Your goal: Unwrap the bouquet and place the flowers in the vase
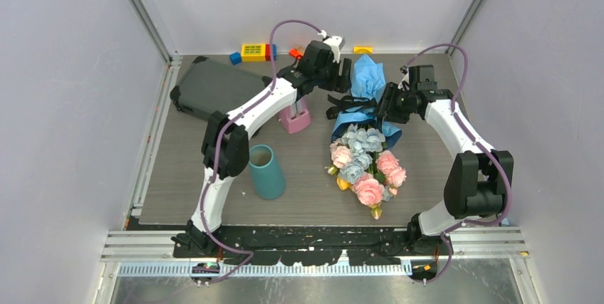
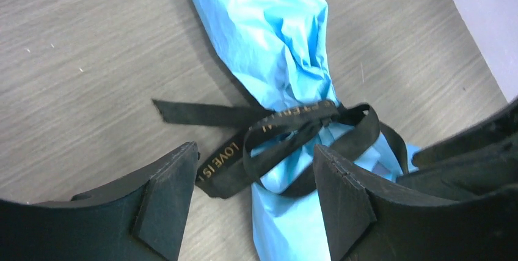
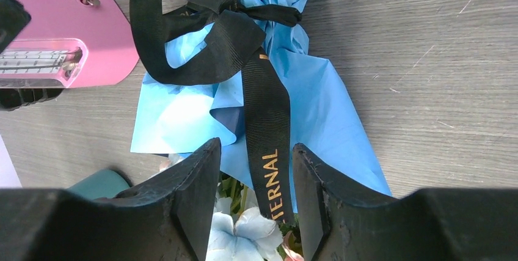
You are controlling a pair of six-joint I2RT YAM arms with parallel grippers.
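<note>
A bouquet of pink and blue flowers (image 1: 369, 189) lies on the table's right half, stems under blue wrap (image 1: 367, 76) tied with a black ribbon (image 3: 266, 139). My left gripper hangs above and left of the tie, fingers apart, nothing visible held. My right gripper is open over the ribbon's tail at the wrap's lower edge; whether it touches cannot be told. A teal vase (image 1: 267, 176) stands upright at front centre-left.
A dark grey case (image 1: 221, 87) lies back left. A pink object (image 3: 104, 41) sits below my left arm. Toy blocks (image 1: 253, 53) line the back. The front left is fairly clear.
</note>
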